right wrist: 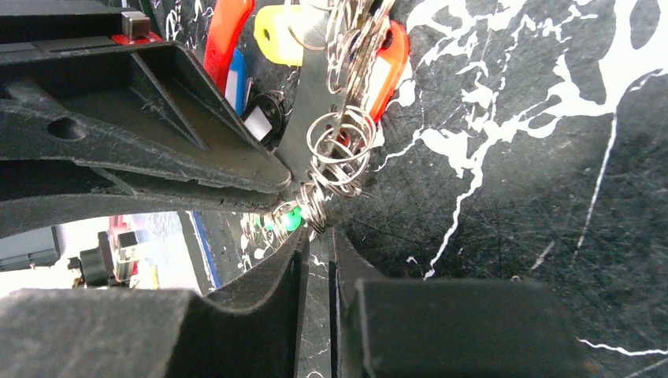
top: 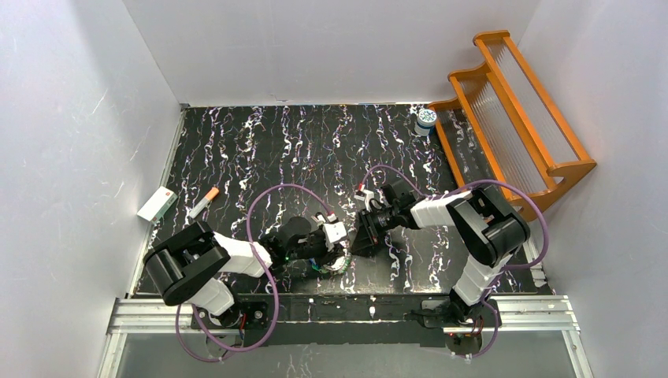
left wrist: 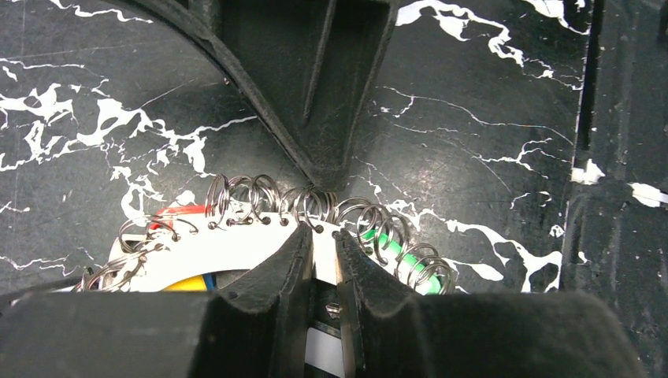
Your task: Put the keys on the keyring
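A pale curved plate (left wrist: 236, 250) with wire rings (left wrist: 358, 211) along its edge lies on the table. In the left wrist view a green piece (left wrist: 386, 242), a red piece (left wrist: 183, 210) and a yellow piece (left wrist: 189, 283) show around it. My left gripper is over the plate, its fingers slightly apart with the plate showing in the narrow gap. The right gripper reaches the ring edge, its fingers closed at a small ring (right wrist: 313, 206); the contact is partly hidden. Beyond the plate, the right wrist view shows a yellow key head (right wrist: 280, 33) and a blue one (right wrist: 235, 80).
An orange-and-white marker (top: 203, 202) and a white box (top: 157, 204) sit at the left. A white tub (top: 425, 120) stands at the back, beside a wooden rack (top: 516, 102) on the right. The table's rear middle is clear.
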